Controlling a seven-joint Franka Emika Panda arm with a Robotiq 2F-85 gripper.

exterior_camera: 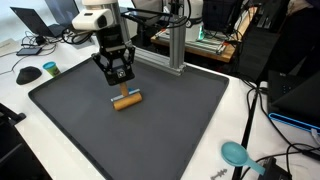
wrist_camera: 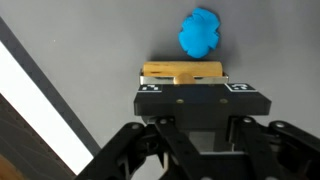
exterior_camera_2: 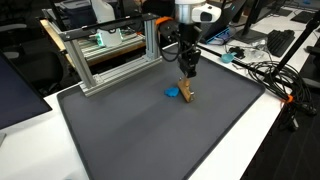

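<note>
My gripper (exterior_camera: pixel 123 80) points down over the dark board (exterior_camera: pixel 165 115), shut on the upright handle of a wooden tool (exterior_camera: pixel 127 101). The tool's wide tan head sits low, at or near the board; whether it touches cannot be told. Seen from the wrist, the wooden head (wrist_camera: pixel 183 69) shows beyond the dark fingers, with a pale metallic strip along it. A blue, lobed piece (wrist_camera: pixel 200 33) lies flat on the board beside the head. In exterior view 2 this blue piece (exterior_camera_2: pixel 171 92) is just left of the tool (exterior_camera_2: pixel 187 92).
The board is otherwise clear around the tool. A green-blue cup (exterior_camera: pixel 51 69) and a dark computer mouse (exterior_camera: pixel 29 75) stand beyond its far left corner. A metal frame (exterior_camera_2: pixel 110 67) borders the board, and cables (exterior_camera_2: pixel 280 80) lie off to the side.
</note>
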